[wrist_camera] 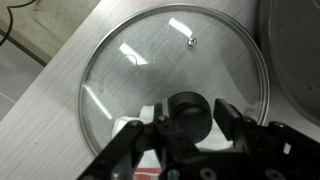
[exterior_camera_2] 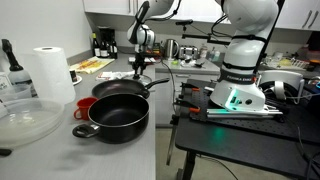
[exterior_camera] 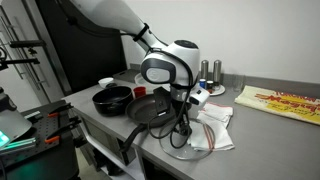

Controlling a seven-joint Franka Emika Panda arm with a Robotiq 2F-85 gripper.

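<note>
A clear glass lid [wrist_camera: 130, 95] with a metal rim lies flat on the counter, its round black knob [wrist_camera: 190, 105] upward. My gripper [exterior_camera: 182, 129] points down over this lid in exterior view 1. From the wrist camera, the knob lies between the two fingers, and a small gap shows on the right side. The fingers are part open, and no firm grip on the knob shows. In exterior view 2 the arm [exterior_camera_2: 140, 33] is far off at the back, and its fingers are too small to make out.
A dark frying pan [exterior_camera: 146, 108] sits close beside the lid, with a black pot [exterior_camera: 112, 101] and red cup [exterior_camera: 139, 91] farther left. A white cloth [exterior_camera: 218, 116] lies partly under the lid. The counter's front edge is near; its right side is largely clear.
</note>
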